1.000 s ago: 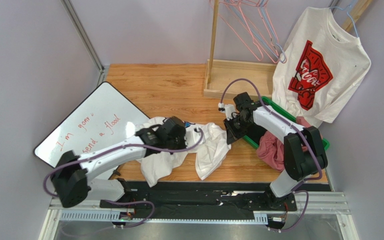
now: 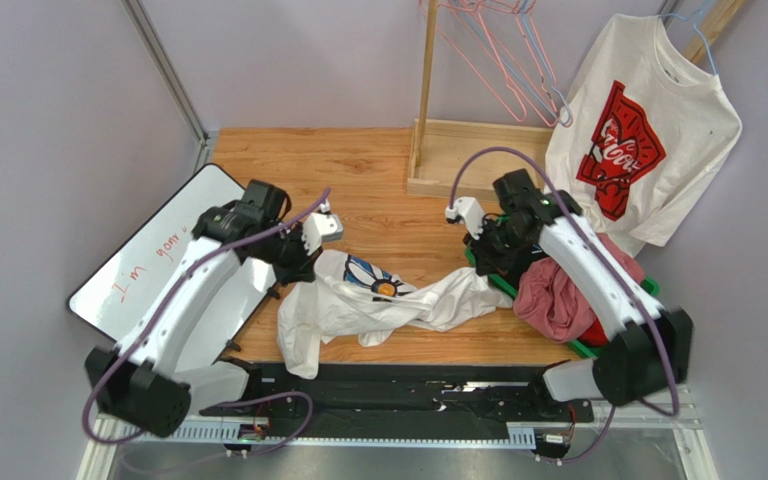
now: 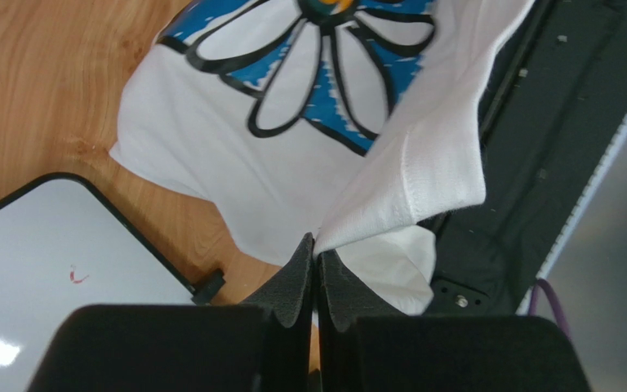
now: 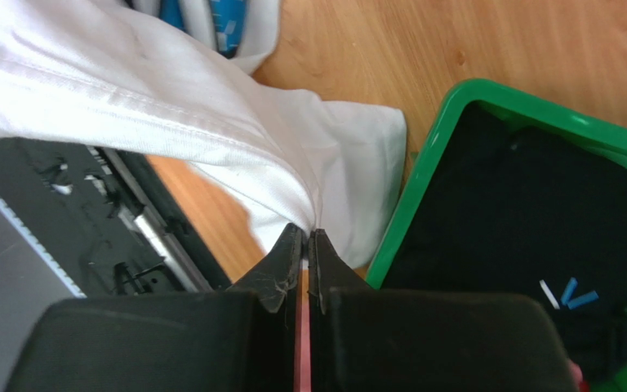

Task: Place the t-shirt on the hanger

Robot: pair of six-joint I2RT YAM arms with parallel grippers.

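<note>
A white T-shirt (image 2: 378,310) with a blue flower print (image 3: 325,73) lies bunched along the table, stretched between both grippers. My left gripper (image 2: 303,270) is shut on a fold of it at the shirt's left end, seen at the fingertips in the left wrist view. My right gripper (image 2: 478,265) is shut on the other end's fabric (image 4: 276,180), beside the green basket. Pink and blue hangers (image 2: 503,65) hang on the wooden rack at the back.
The green basket (image 4: 443,139) holds black, pink and red clothes. A whiteboard (image 2: 128,280) lies at the left. Another shirt (image 2: 648,140) hangs at the back right. Bare wood is clear behind the T-shirt.
Since a second ago both grippers have moved apart, and the T-shirt is now drawn into a longer, narrower bunch with a larger part of its print showing.
</note>
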